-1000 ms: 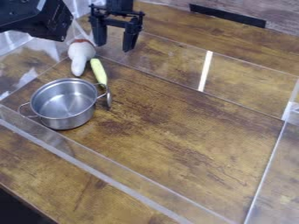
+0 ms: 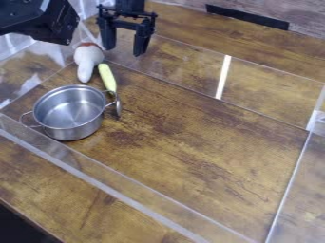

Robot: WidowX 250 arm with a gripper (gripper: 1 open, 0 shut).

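Note:
A black robot gripper (image 2: 125, 28) hangs at the top centre of the camera view, open, above and behind the objects on the wooden surface. A stainless steel pot (image 2: 67, 112) with side handles sits at the left. Behind it lie a white plush-like item (image 2: 86, 59) and the long pale green handle of a utensil, with its silver metal end beside the pot's right side.
Clear plastic walls edge the wooden work surface (image 2: 203, 152) along the back, right and front. The middle and right of the surface are free. A dark slot (image 2: 248, 17) is at the back.

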